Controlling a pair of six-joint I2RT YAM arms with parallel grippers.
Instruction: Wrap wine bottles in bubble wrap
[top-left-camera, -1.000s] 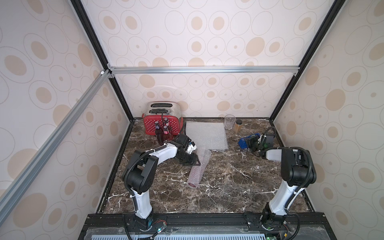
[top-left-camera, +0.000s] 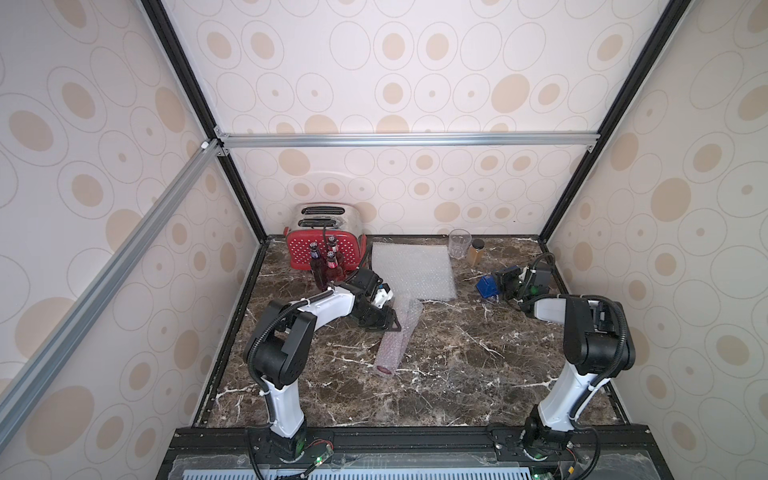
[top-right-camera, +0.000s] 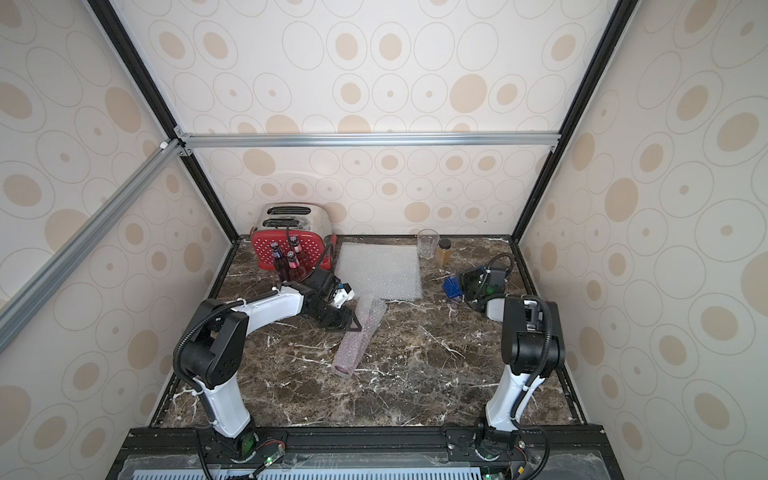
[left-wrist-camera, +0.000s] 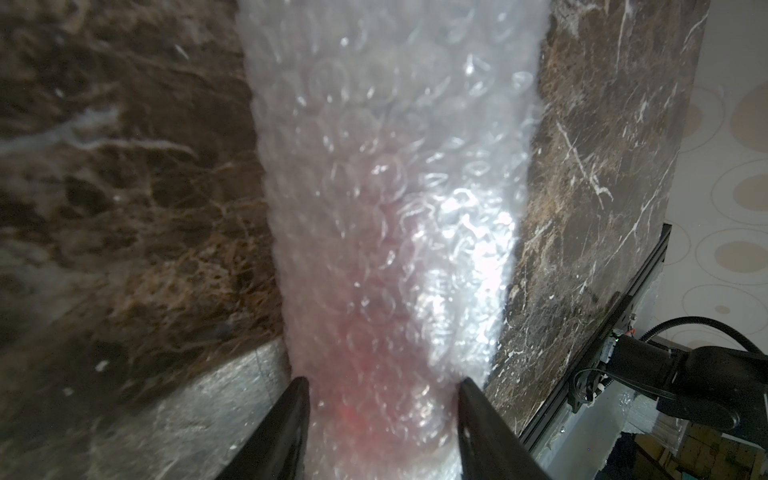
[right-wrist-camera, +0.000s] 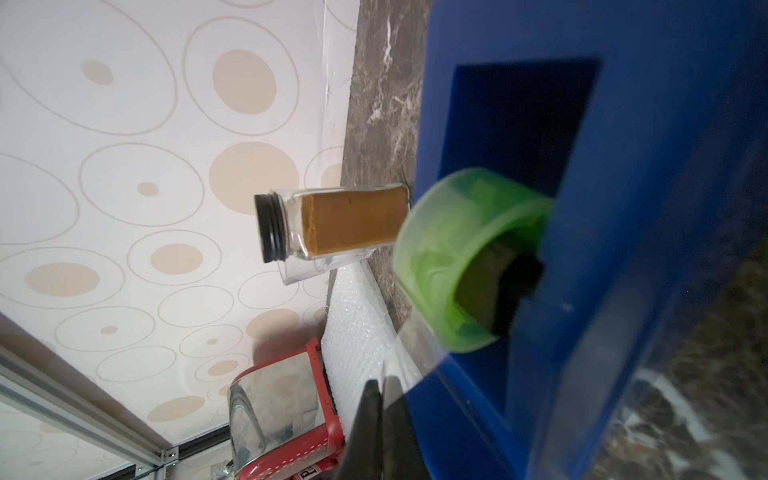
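A bottle rolled in bubble wrap (top-left-camera: 394, 349) lies on the counter, its red showing faintly through the bubbles. In the left wrist view, my left gripper is shut on this wrapped bottle, fingers pressed against both sides. My right gripper is almost fully closed on the free end of clear tape (right-wrist-camera: 412, 352), the strip running up to a green tape roll (right-wrist-camera: 448, 264). That roll sits in a blue dispenser (top-left-camera: 486, 287) at the counter's right. Unwrapped bottles (top-left-camera: 320, 268) stand in front of the toaster at left.
The red toaster (top-left-camera: 300, 249) fills the back left. Flat bubble wrap (top-left-camera: 416, 270) lies at back centre. Right of it stand a clear glass (top-left-camera: 459, 242) and a black-capped jar (top-left-camera: 476, 252). The counter's front right is clear.
From above, the dispenser's angle looks different. The left arm holds still.
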